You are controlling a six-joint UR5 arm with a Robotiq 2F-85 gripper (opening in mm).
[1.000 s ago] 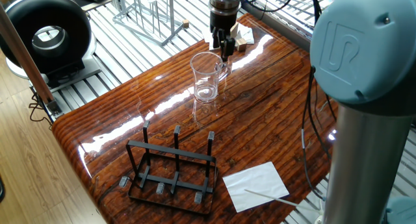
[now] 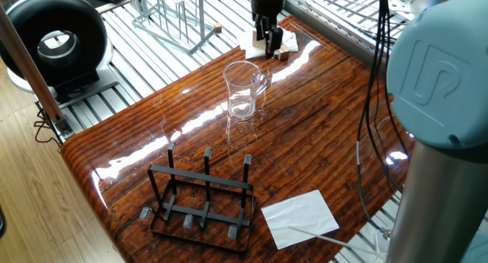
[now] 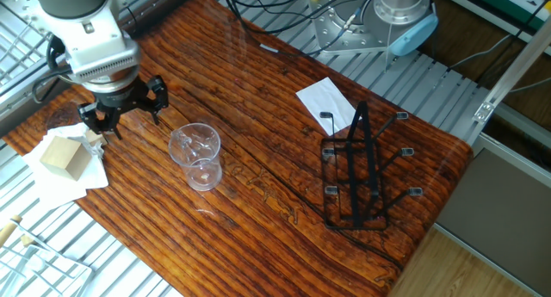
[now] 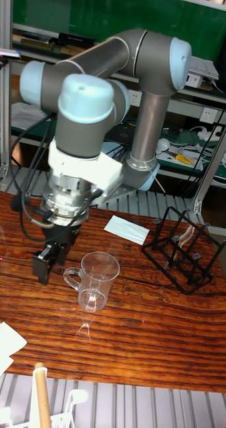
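Observation:
A clear glass mug [image 2: 242, 103] stands upright on the glossy wooden table, its handle turned toward my gripper [image 3: 138, 131]. The gripper is open, its fingers [image 3: 158, 99] spread wide with nothing between them in exterior view 2. It hangs apart from the mug, on the handle side. Exterior view 3 has the dark fingers [image 4: 43, 264] left of the mug [image 4: 98, 281]. A black wire rack [image 3: 353, 181] with upright prongs sits at another part of the table, holding no mug.
White paper [image 2: 301, 219] lies beside the rack. Wooden blocks [image 3: 66, 157] rest on white sheets at the table's edge, close to the gripper. A pale wire rack [image 2: 179, 23] stands off the table. Bare tabletop lies between mug and black rack.
My gripper has risen and drawn back from the mug's handle, while the arm's blue joint has shifted right. The mug, black rack and paper have stayed put.

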